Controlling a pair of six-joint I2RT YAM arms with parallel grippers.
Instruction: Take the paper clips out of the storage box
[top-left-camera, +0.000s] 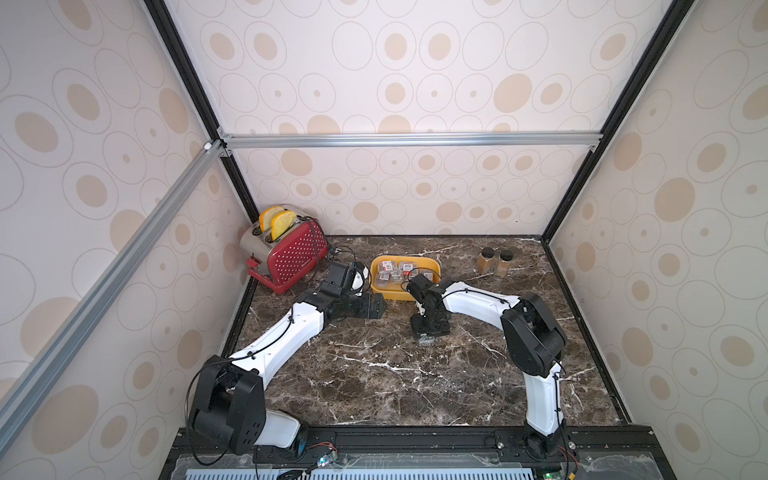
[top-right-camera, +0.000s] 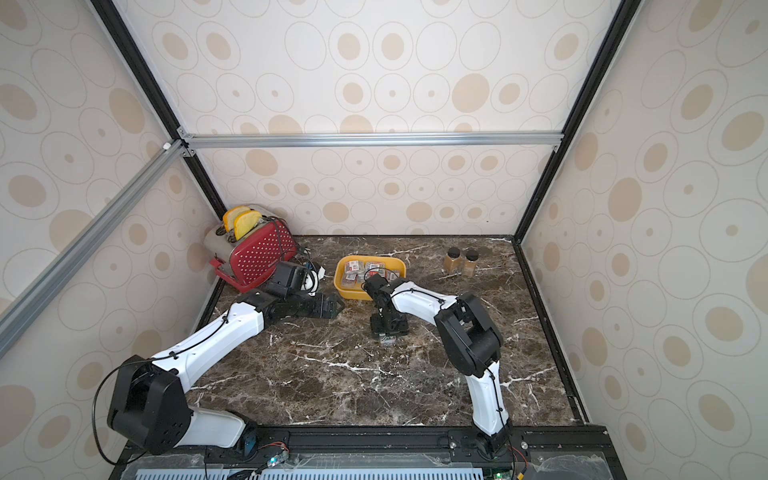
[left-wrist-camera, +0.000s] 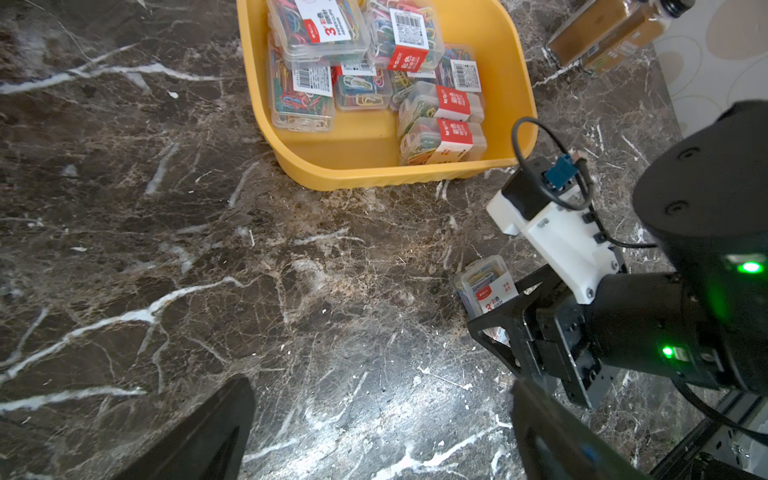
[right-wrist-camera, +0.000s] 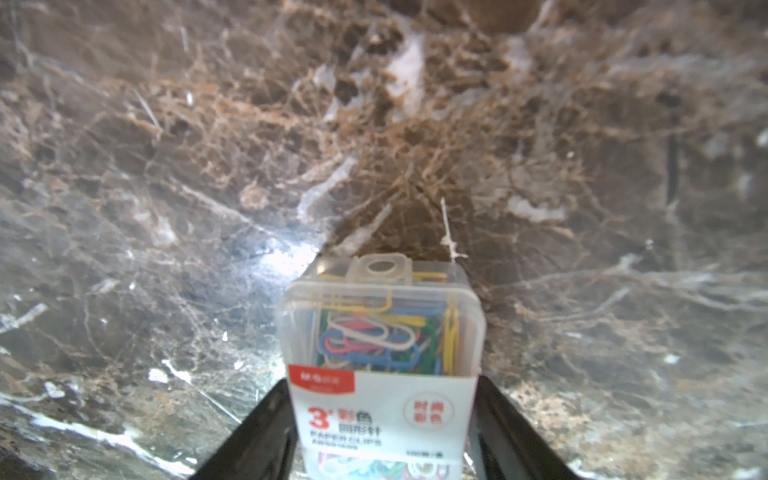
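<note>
A clear case of coloured paper clips (right-wrist-camera: 380, 408) rests on the marble table in front of the yellow storage box (left-wrist-camera: 336, 177), between the fingers of my right gripper; whether they touch it I cannot tell. Several more cases (left-wrist-camera: 408, 40) lie inside the box. My left gripper stands open left of the right one, above bare table near the box's front left, with nothing between its fingers.
A red toaster (top-left-camera: 292, 256) with yellow bread slices sticking out of it stands at the back left. Two brown jars (top-left-camera: 485, 264) stand at the back right. The front of the table (top-left-camera: 384, 384) is clear.
</note>
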